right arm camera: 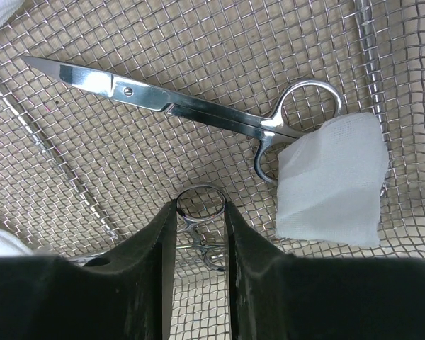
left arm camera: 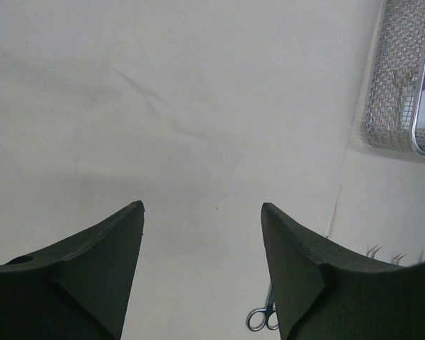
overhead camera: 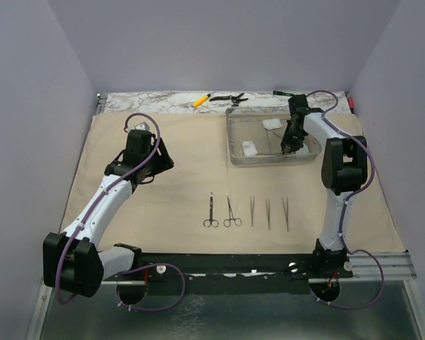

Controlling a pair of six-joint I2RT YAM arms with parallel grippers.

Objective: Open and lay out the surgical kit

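The mesh instrument tray holds white gauze pads, large scissors and a ringed instrument. My right gripper is down in the tray at that instrument's upper ring, fingertips slightly apart at either side of it; whether they grip it cannot be told. My left gripper stands open over bare cloth at the left. Laid out below the tray are scissors, a second ringed instrument and several tweezers.
A yellow tool, black pliers and a green item lie on the marble strip behind. The cloth at left and centre is clear.
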